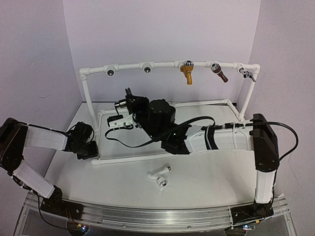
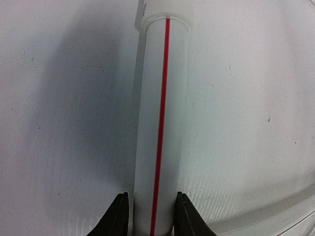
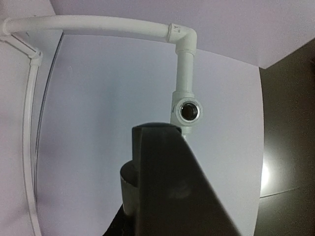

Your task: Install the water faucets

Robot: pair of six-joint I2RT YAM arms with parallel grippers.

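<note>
My right gripper [image 1: 129, 101] hangs left of centre, below the white rail [image 1: 130, 66], shut on a dark faucet with a silver end [image 1: 120, 104]. In the right wrist view this dark faucet [image 3: 170, 182] fills the middle and hides most of the fingers. Beyond it shows an empty socket [image 3: 189, 111], apart from the faucet. Another empty socket [image 1: 147, 70] is on the rail. My left gripper has its fingers on both sides of a white pipe with a red stripe [image 2: 160, 123], shut around it at the frame's left side. A white faucet [image 1: 158, 177] lies on the table.
On the rail's right half sit a yellow faucet [image 1: 187, 73], a brown-handled faucet [image 1: 219, 72] and a silver lever faucet [image 1: 247, 74]. The lower frame pipe [image 1: 130, 159] crosses the table. The right arm [image 1: 221, 137] spans the middle; the front table area is mostly clear.
</note>
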